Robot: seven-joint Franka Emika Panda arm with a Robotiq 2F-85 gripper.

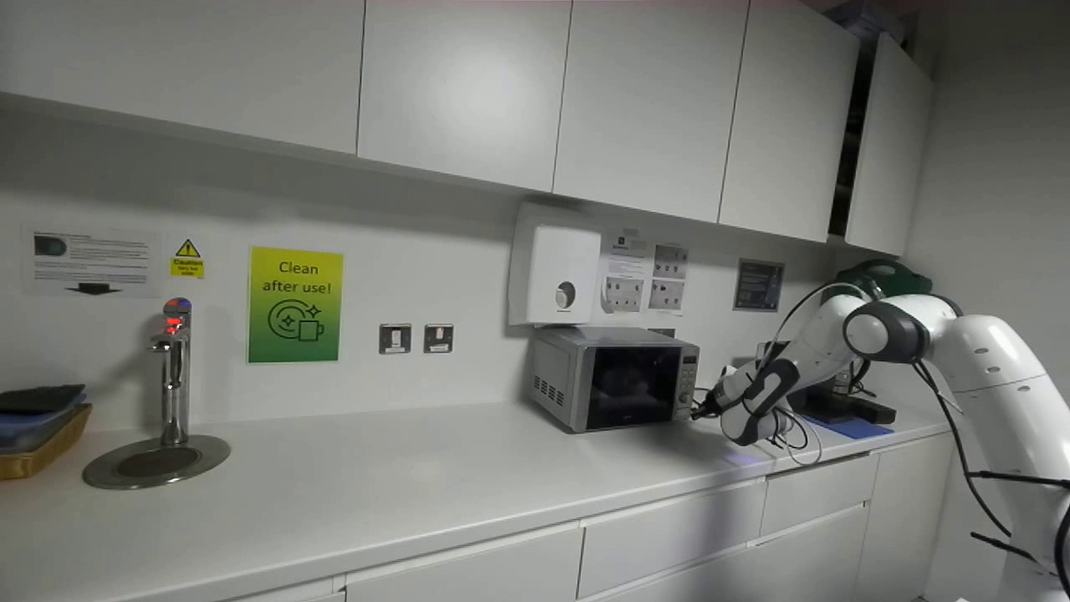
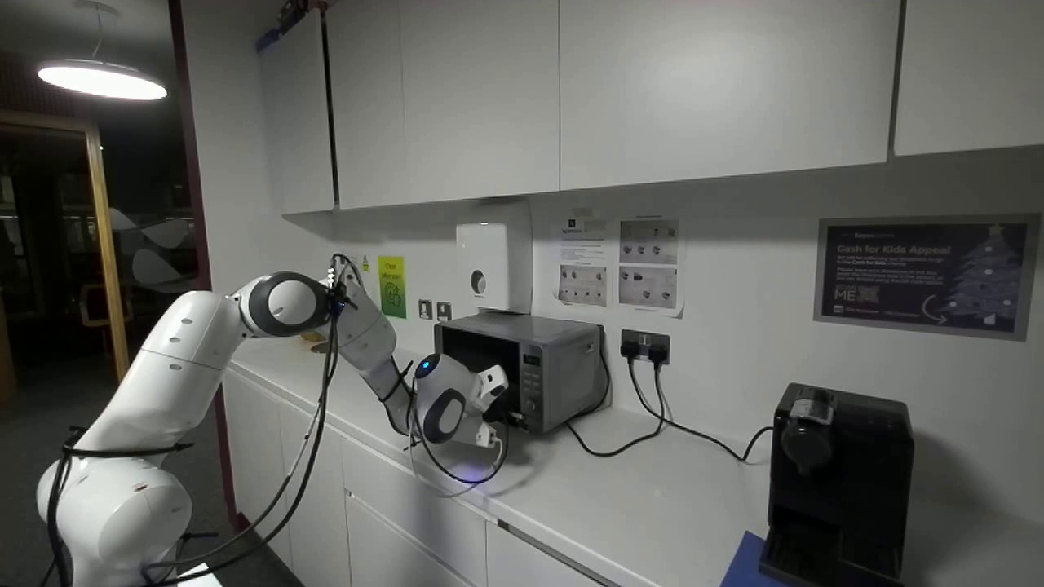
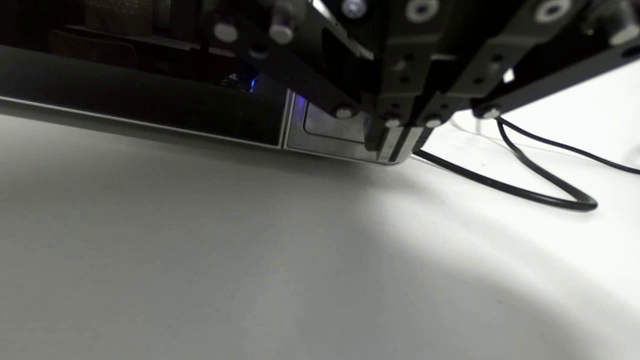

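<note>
A silver microwave (image 1: 632,386) with a dark glass door stands against the wall, its door closed. My gripper (image 1: 699,410) is at the lower right of its front, by the control panel (image 2: 531,380). In the wrist view the gripper is shut, with nothing showing between its fingers. The fingertips overlap the panel's bottom right corner, beside a large square button (image 3: 336,124) partly covered by the finger linkage. Whether they touch the panel, I cannot tell.
Black power cables (image 2: 626,448) run over the counter right of the microwave. A black coffee machine (image 2: 839,489) stands further right. A tap (image 1: 175,376) and a tray (image 1: 45,451) are at the far left, with clear counter (image 1: 401,471) between.
</note>
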